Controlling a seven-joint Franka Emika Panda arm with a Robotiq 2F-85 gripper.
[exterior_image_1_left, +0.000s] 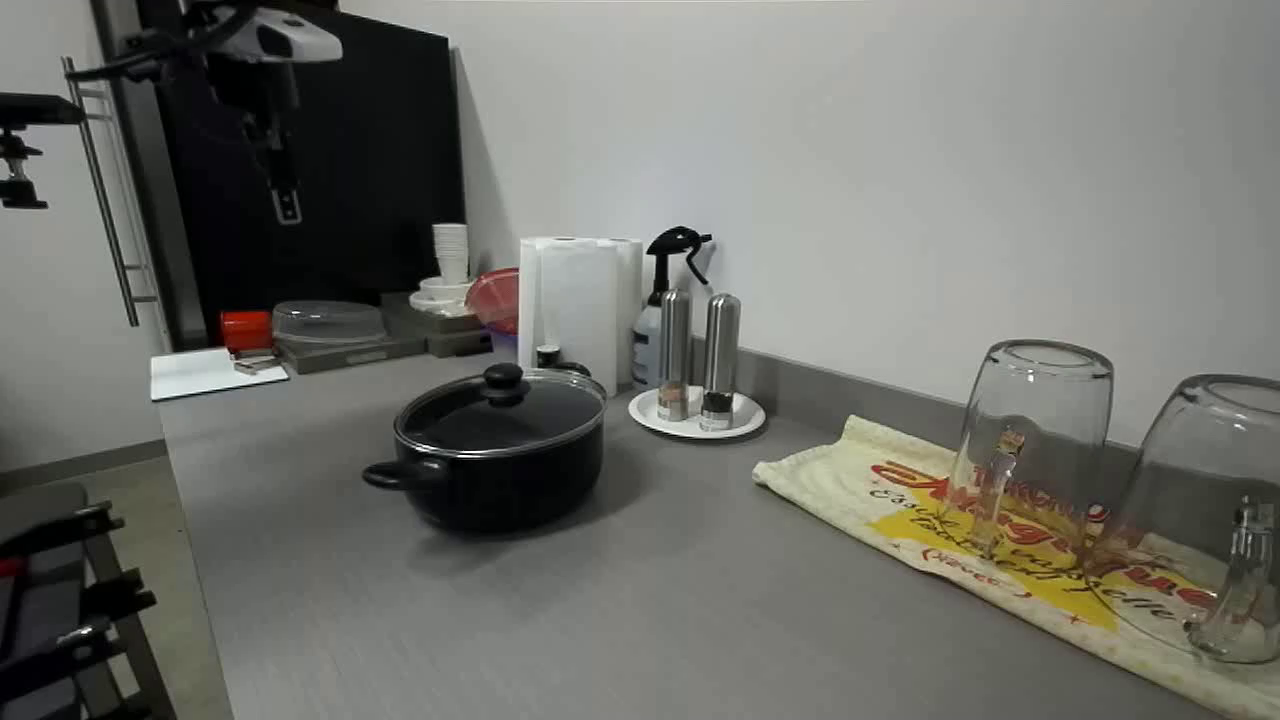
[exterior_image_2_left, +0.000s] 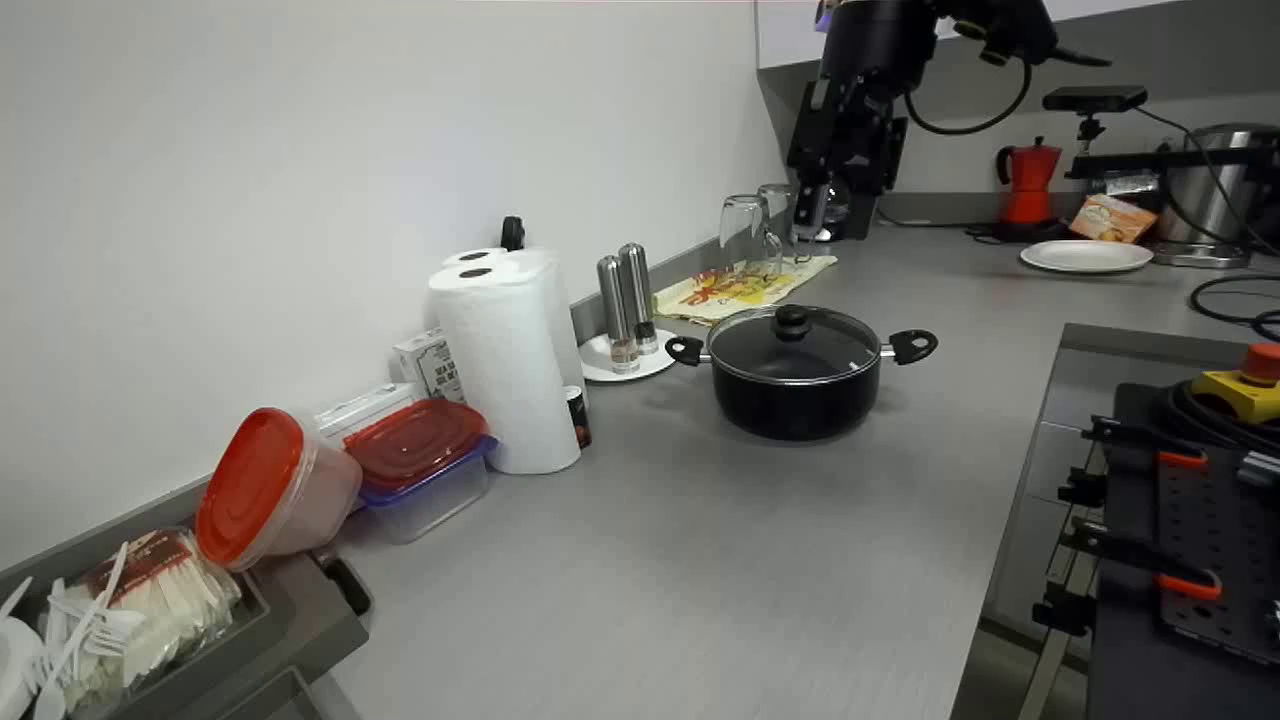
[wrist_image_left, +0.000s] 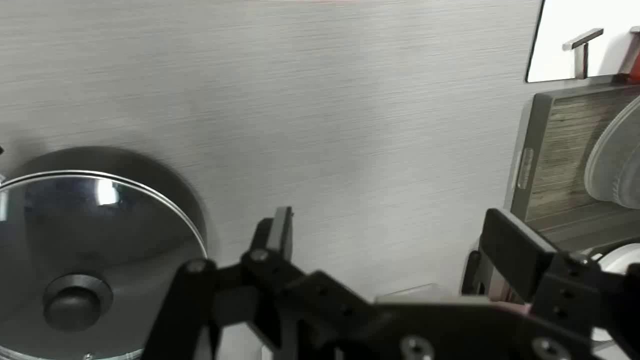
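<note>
Above the counter hangs my gripper, its two fingers wide apart and nothing between them. In exterior view 1 the gripper (exterior_image_1_left: 286, 206) shows high at the upper left, well clear of the surface. A black pot (exterior_image_2_left: 797, 402) with a glass lid (exterior_image_1_left: 498, 414) sits on the counter; the lid lies on the rim, its black knob (wrist_image_left: 74, 308) on top. From the wrist camera, the pot's lid is at the lower left, beside the left finger and below it. Part of the pot is cut off by that frame's edge.
Paper towel rolls (exterior_image_2_left: 504, 360), two steel grinders on a white plate (exterior_image_1_left: 696, 430) and a spray bottle (exterior_image_1_left: 648, 336) stand along the wall. Upturned glass mugs (exterior_image_1_left: 1034, 444) rest on a printed towel (exterior_image_1_left: 840, 462). A grey tray (wrist_image_left: 534, 156) borders the wide bare counter.
</note>
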